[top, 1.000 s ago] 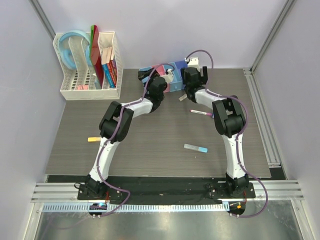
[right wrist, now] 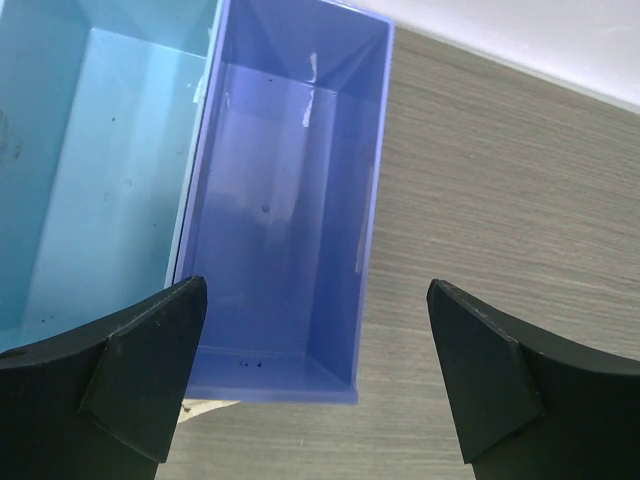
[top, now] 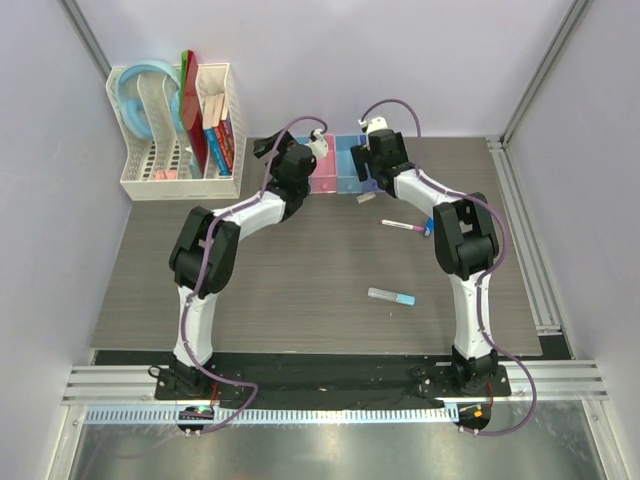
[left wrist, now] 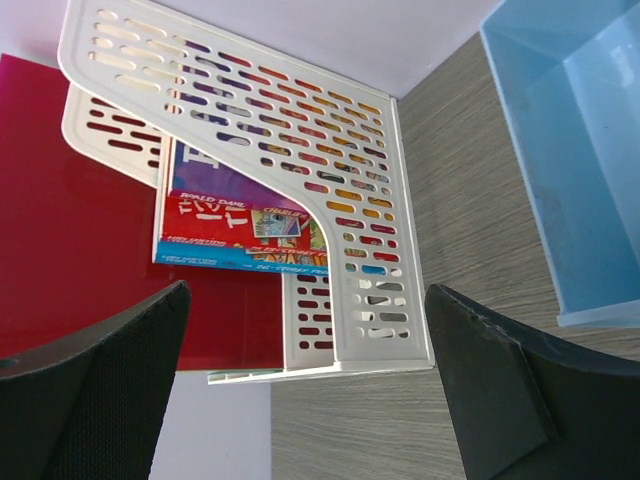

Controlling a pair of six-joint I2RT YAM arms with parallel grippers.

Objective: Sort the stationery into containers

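Observation:
A row of open bins stands at the back middle: pink [top: 323,175], light blue [top: 349,178] and darker blue [right wrist: 270,230]. My left gripper stands open above the bins' left end, facing the white rack [left wrist: 370,300] and a blue bin [left wrist: 530,190]. My right gripper is open over the bins' right end. Loose on the table lie a small pale item [top: 365,197], a white-and-pink marker [top: 400,225], a blue item [top: 428,228] partly behind the right arm, and a clear, blue-ended item [top: 391,296].
The white rack [top: 134,187] at the back left holds books [top: 215,140] and light-blue rings. The table [top: 280,290] is clear across its middle and left front. Walls border the back and sides.
My left gripper has moved left and lifted; my right has shifted slightly. The bins now sit in a straighter row. The yellow item at left is now hidden behind the left arm.

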